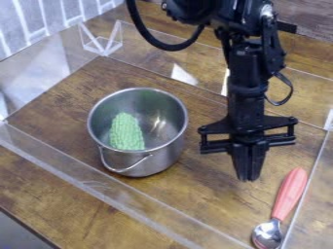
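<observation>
My black gripper [247,167] points down just right of a steel pot [169,136], low over the wooden surface and shut, with nothing visible between its fingers. Inside the pot lies a light green corn cob [127,133]. A metal spoon with a pink handle [290,192] lies to the front right of my gripper, its head toward the bottom edge of the view.
Clear plastic walls border the wooden work area [78,97]. Bare wood lies behind and left of the pot and between the pot and the spoon. A grey wall with a white brick pattern [39,24] is at the back left.
</observation>
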